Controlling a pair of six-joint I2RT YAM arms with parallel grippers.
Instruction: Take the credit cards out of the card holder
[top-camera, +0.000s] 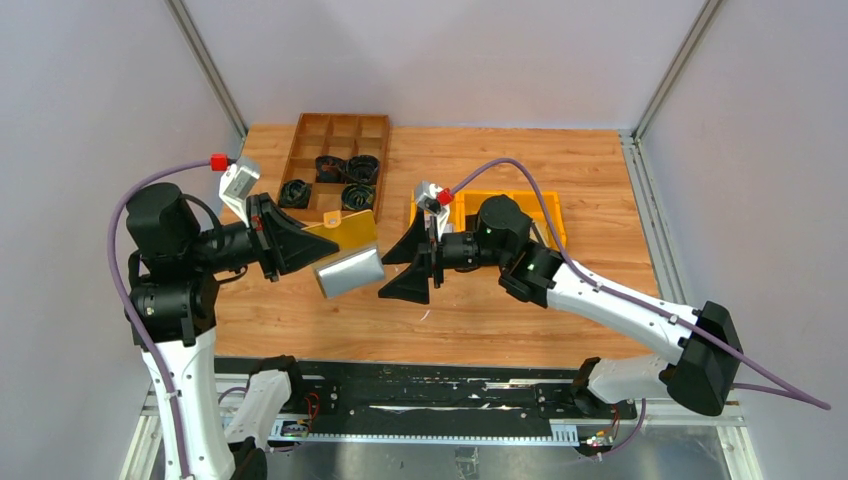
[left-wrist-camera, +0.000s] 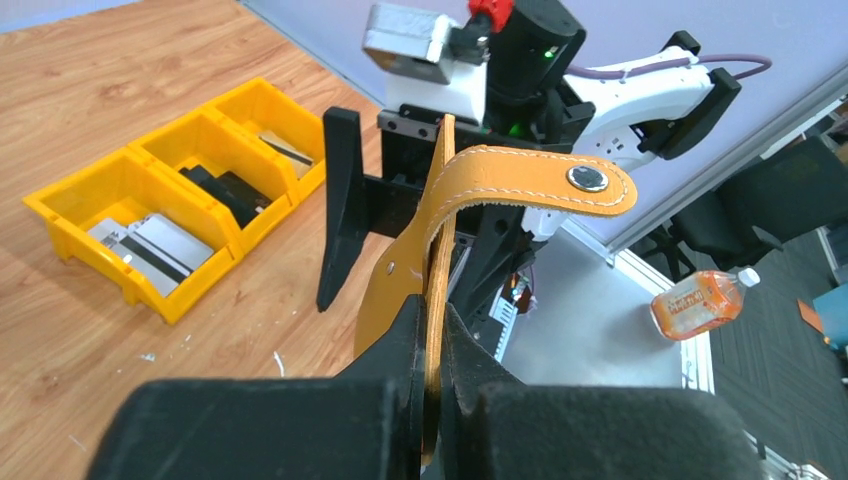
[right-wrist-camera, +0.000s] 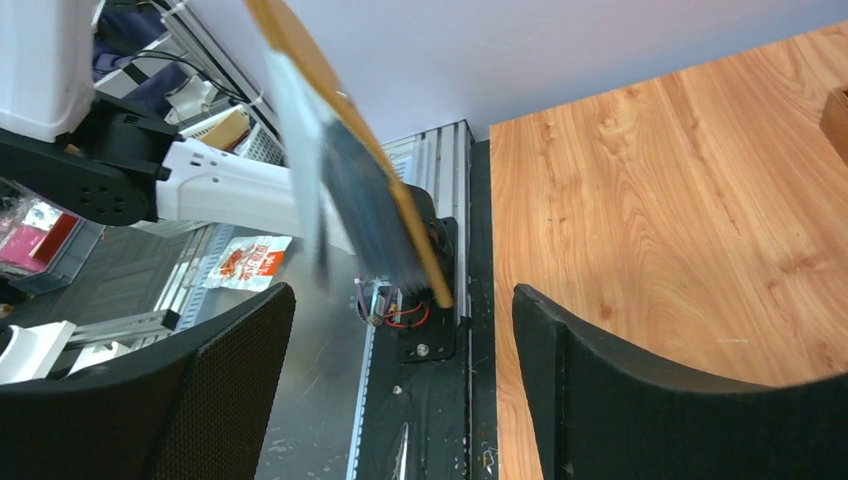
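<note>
A tan leather card holder (top-camera: 352, 232) with a snap strap is raised over the table, gripped along its edge by my left gripper (top-camera: 318, 246). A silver-grey card (top-camera: 350, 271) shows at its side toward the front of the table. In the left wrist view the holder (left-wrist-camera: 400, 275) stands edge-on between the shut fingers, its strap (left-wrist-camera: 530, 180) sticking out to the right. My right gripper (top-camera: 392, 272) is open just right of the holder, nothing between its fingers. In the right wrist view the holder (right-wrist-camera: 400, 200) appears blurred, beyond and above the fingertips.
A yellow bin (left-wrist-camera: 130, 165) has three compartments: cards (left-wrist-camera: 165, 245) in one, black items (left-wrist-camera: 225, 190) in the middle, something flat in the third. A wooden divided tray (top-camera: 342, 125) with coiled black cables stands at the back left. The front table is mostly clear.
</note>
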